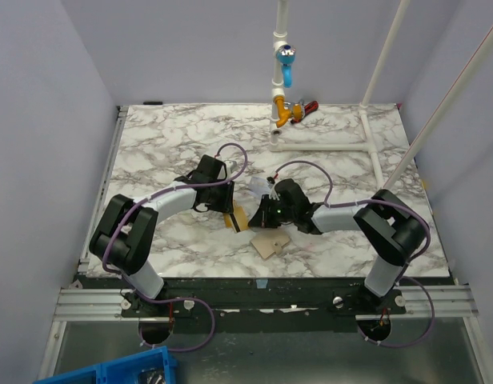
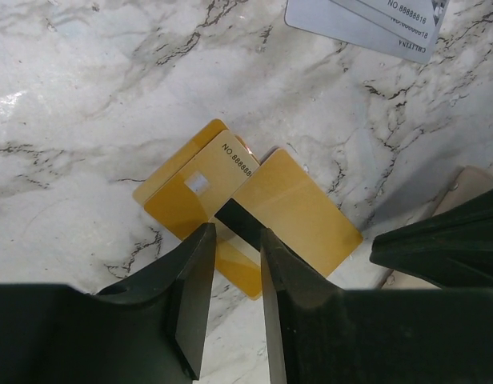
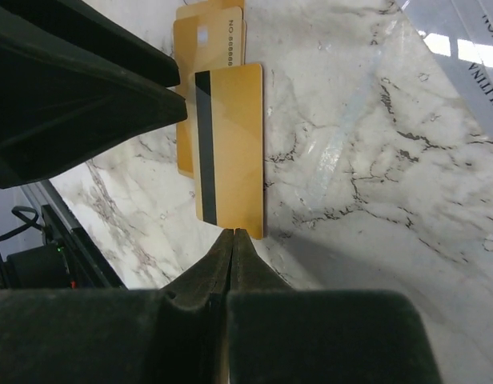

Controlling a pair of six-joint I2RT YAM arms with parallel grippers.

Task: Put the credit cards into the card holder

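Observation:
A small stack of gold cards, one with a black stripe, lies on the marble table between both grippers; in the right wrist view the top card (image 3: 234,144) sits partly over the others. My left gripper is low over the cards, its fingertips a little apart. My right gripper is shut at the top card's near edge, nothing seen between its fingers. Silver cards (image 2: 366,28) lie behind. A beige object (image 1: 266,246), possibly the card holder, lies at the front.
A white pipe frame (image 1: 322,147) with taps stands at the back right. A blue bin (image 1: 130,370) is at the lower left, off the table. The table's left and back left are clear.

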